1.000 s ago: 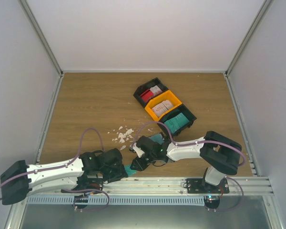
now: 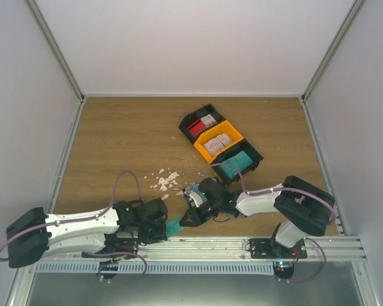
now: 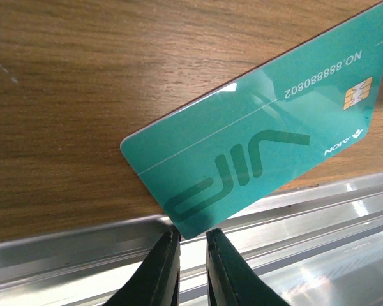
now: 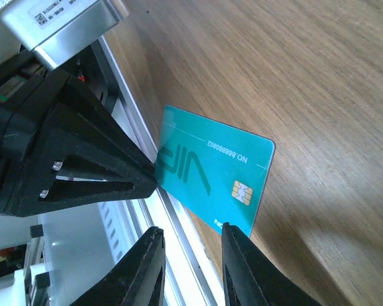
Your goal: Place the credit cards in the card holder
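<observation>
A green card (image 2: 173, 227) with a chip lies at the table's front edge, one end over the metal rail. In the left wrist view the card (image 3: 262, 121) has its near corner at the fingertips of my left gripper, whose fingers stand slightly apart. Whether they touch the corner is unclear. From the right, my right gripper is open at the card's (image 4: 214, 169) chip end, with nothing visibly gripped. The card holder has three joined bins: a black bin (image 2: 186, 121) with red cards, a yellow bin (image 2: 232, 129) with pale cards, and a black bin (image 2: 256, 150) with green cards.
Several white scraps (image 2: 168, 180) are scattered on the table left of the right arm. Something bluish shows partly under the right gripper's body. The metal rail (image 4: 179, 236) runs along the table's front edge. The table's left and back-left areas are clear.
My right gripper has shifted slightly to the right, and the left arm has moved a little to the right. More of the green card shows between the grippers. The bins have not moved.
</observation>
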